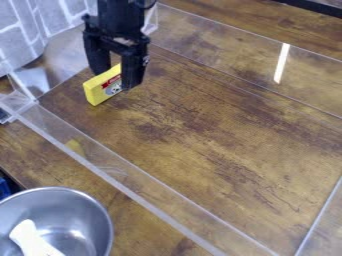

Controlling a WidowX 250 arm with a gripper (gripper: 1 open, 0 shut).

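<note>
The black gripper (115, 60) is at the upper left, open, its two fingers over a yellow box (102, 90) with a red and white label. The box lies on the wooden surface inside a clear-walled enclosure, partly hidden behind the gripper. Whether the fingers touch it cannot be told.
A metal bowl (80, 232) with a white object (30, 240) inside sits at the lower left, outside the clear wall. A grey-white cloth (27, 30) is at the upper left. The middle and right of the wooden floor (221, 130) are clear.
</note>
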